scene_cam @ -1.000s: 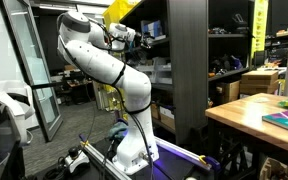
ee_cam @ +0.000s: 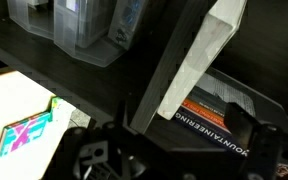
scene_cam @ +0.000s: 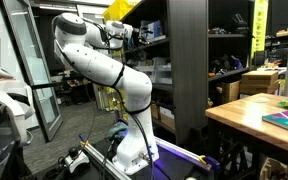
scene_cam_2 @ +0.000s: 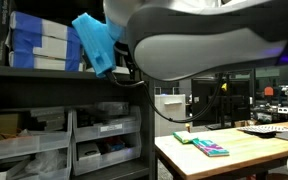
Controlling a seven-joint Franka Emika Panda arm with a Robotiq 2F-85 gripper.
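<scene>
My gripper stands open in the wrist view, its dark fingers spread at the lower left and lower right. Between and beyond them is the end of a cream-coloured book or box point(ee_cam: 199, 57), leaning beside a dark upright panel. Dark books point(ee_cam: 206, 118) with printed spines lie close by. I cannot tell whether either finger touches them. In exterior view 1 the gripper point(scene_cam: 129, 37) is up at the tall dark shelf, small and partly lost among the things there.
Clear plastic bins point(ee_cam: 92, 25) sit at the upper left in the wrist view. A wooden table point(scene_cam: 246, 112) with colourful flat items point(scene_cam_2: 208, 146) stands beside the dark shelf unit point(scene_cam: 191, 75). Blue and white boxes point(scene_cam_2: 46, 50) occupy a high shelf.
The upper part of my arm has shifted slightly in exterior view 1, while its end stays by the upper shelf. Table and bins look the same.
</scene>
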